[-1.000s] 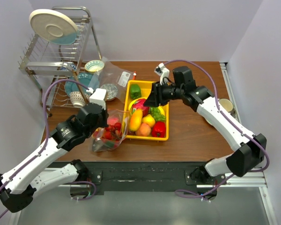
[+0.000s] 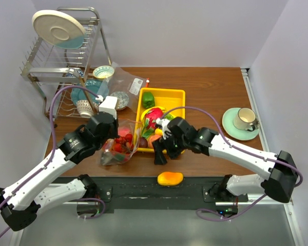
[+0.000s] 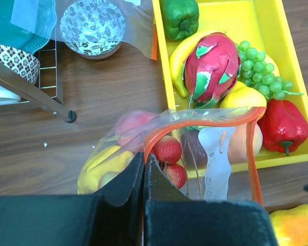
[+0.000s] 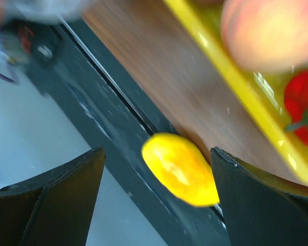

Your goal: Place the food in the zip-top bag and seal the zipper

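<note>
The clear zip bag (image 3: 113, 154) with orange zipper (image 3: 251, 154) holds fruit, including strawberries (image 3: 168, 151). My left gripper is shut at the bag's rim; what lies between its fingertips is hard to tell. A yellow-orange mango (image 2: 169, 178) lies at the counter's front edge, outside the yellow tray (image 2: 172, 93). My right gripper is open above it, fingers either side, nothing held; that view is blurred. The tray holds a dragon fruit (image 3: 210, 66), banana, grapes, peppers and other produce.
A dish rack (image 2: 61, 56) with plates and bowls stands at the back left, a second bag (image 2: 128, 82) beside it. A cup (image 2: 245, 119) on a green saucer sits at the right. A dark ledge runs along the front.
The mango has left the tray for the front edge, shifting slightly right. My right arm has swung from over the tray down toward it. The left arm is still.
</note>
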